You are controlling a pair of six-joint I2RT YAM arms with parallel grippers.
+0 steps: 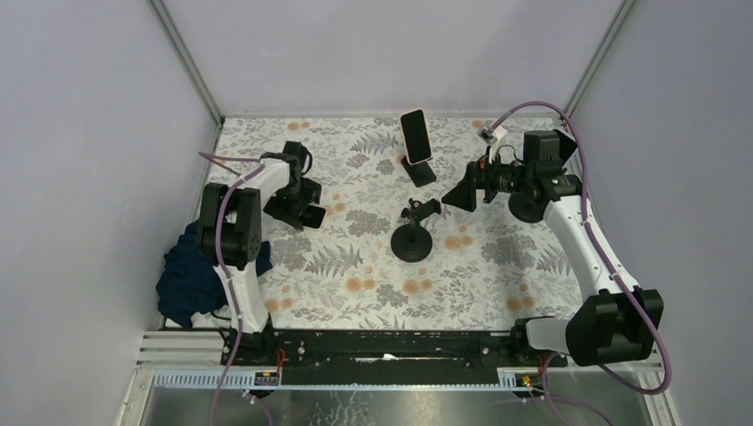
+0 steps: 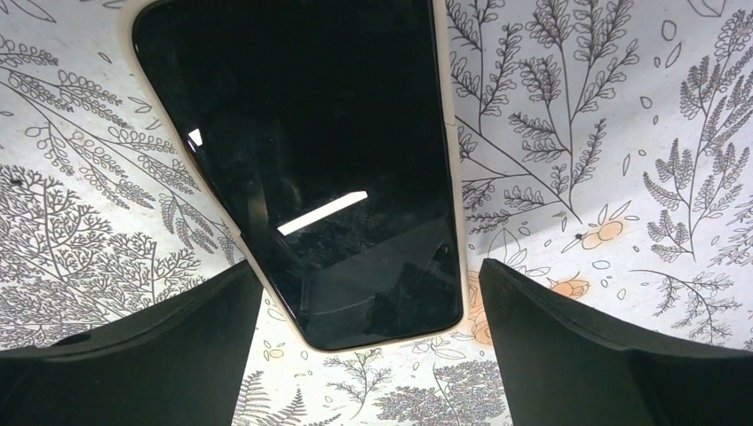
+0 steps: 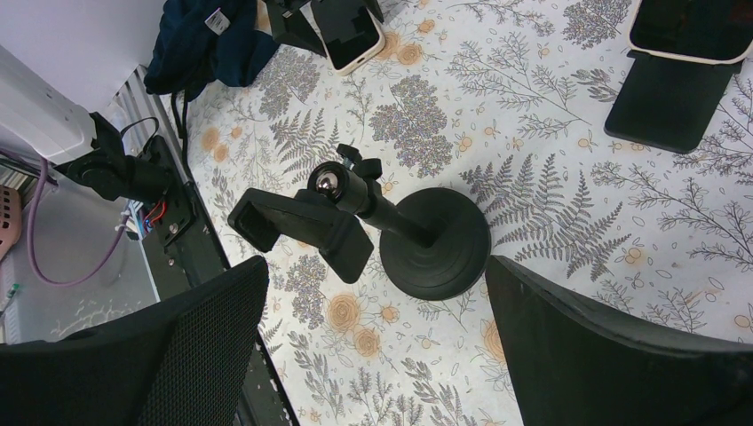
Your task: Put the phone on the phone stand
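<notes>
A phone [image 2: 311, 133] with a pale case lies screen-up on the patterned cloth at the left. My open left gripper is low over it, fingertips either side of its end; whether they touch it I cannot tell. The black phone stand [image 1: 411, 240] with round base and tilted holder stands empty at the centre, also in the right wrist view [image 3: 435, 244]. My right gripper is open above and to the right of that stand, nothing between its fingers.
A second phone [image 1: 416, 135] rests upright on a flat stand [image 1: 419, 176] at the back. Another round base [image 1: 526, 211] sits at the right, partly under the right arm. A dark cloth [image 1: 182, 284] lies at the left edge. The front centre is clear.
</notes>
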